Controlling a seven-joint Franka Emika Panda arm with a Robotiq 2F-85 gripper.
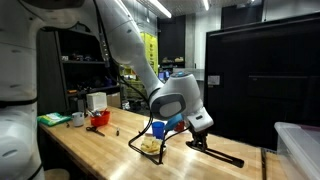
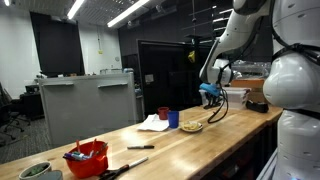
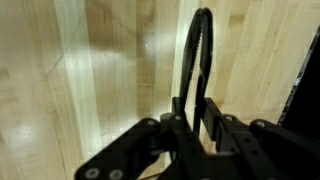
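A long, thin black utensil is held in my gripper, its dark loop-shaped end pointing up the wrist view. In exterior view 1 the gripper hangs over the right part of the wooden table, with the black utensil sticking out to the right. The fingers are shut around it, and their tips blend with its dark colour. From exterior view 2 the arm's gripper is small and far off, at the table's far end.
On the wooden table stand a red bowl of items, a plate of yellowish food and a blue cup. A white bin stands at the right. Bare wood fills the wrist view's left side.
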